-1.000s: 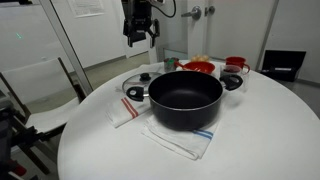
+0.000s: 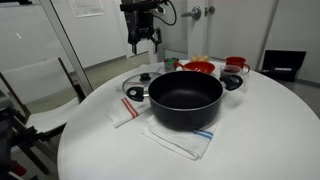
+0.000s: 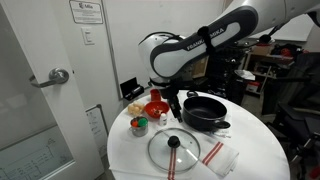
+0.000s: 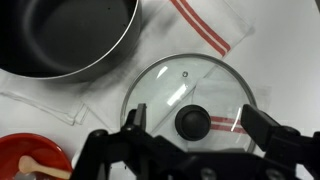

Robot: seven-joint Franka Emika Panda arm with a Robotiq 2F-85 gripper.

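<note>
A glass lid with a black knob (image 4: 192, 123) lies on the white table, partly over a striped towel. My gripper hovers above this lid, open, its two black fingers standing apart above the knob with nothing held between them. In exterior view 1 the gripper (image 2: 144, 46) is up above the table's far side, clear of the lid (image 2: 143, 82). The black pot (image 2: 187, 97) stands uncovered and appears empty, resting on a white towel (image 2: 185, 136).
Beyond the pot are a red bowl (image 3: 157, 108) with a wooden spoon, a small metal pot (image 3: 139, 126) with colourful contents, a white shaker (image 3: 164, 118) and a red mug (image 2: 236, 63). A striped towel (image 2: 126, 112) lies near the lid. The table's front is bare.
My gripper has shifted slightly to the right in exterior view 1, coming down towards the lid. The lid, pot and towels have not moved.
</note>
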